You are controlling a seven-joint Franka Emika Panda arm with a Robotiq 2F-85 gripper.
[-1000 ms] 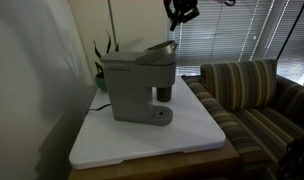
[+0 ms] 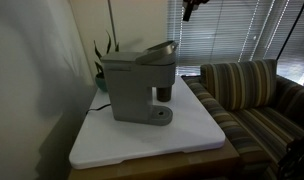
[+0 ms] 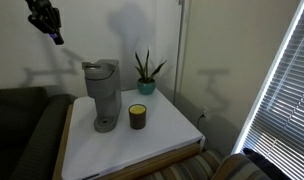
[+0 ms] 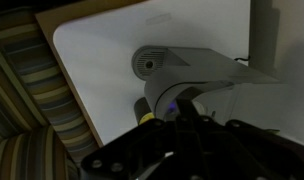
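A grey pod coffee maker (image 2: 137, 85) stands upright on a white table. Its top front part (image 2: 158, 52) slants upward in the first exterior view; I cannot tell how far its lid is raised. Behind it from that side is a dark mug (image 2: 164, 93); the second exterior view shows the mug (image 3: 138, 116) beside the machine, apart from it, with a yellowish inside. My gripper (image 2: 187, 13) hangs above the machine, clear of it, shut with nothing visible between its fingers. In the wrist view the gripper is dark and overlaps the machine's top; the round drip tray (image 4: 147, 63) shows beyond.
A potted plant (image 3: 146, 72) in a teal pot stands at the table's back. A striped armchair (image 2: 242, 90) borders one side, and a dark sofa (image 3: 27, 125) another. The white tabletop (image 3: 117, 150) is bare in front of the machine.
My gripper has risen from close above the coffee maker's top and shifted to the right in the first exterior view. The machine and mug look unmoved.
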